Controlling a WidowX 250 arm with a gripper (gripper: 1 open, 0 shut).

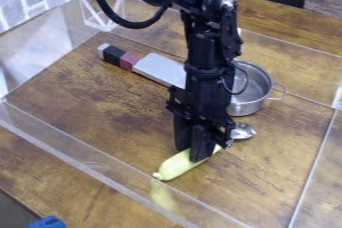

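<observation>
My black gripper (198,144) is low over the wooden table, its fingers down around the middle of a pale yellow-green elongated object (175,168) that lies on the tabletop. Whether the fingers grip it cannot be told from this view. A silver spoon-like piece (242,132) lies just right of the gripper, partly hidden by it.
A steel pot (253,93) stands behind the arm on the right. A cleaver-like item with a white blade (158,68) and dark handle lies at the back left. Clear panels border the wooden surface (80,132). The left part is otherwise clear.
</observation>
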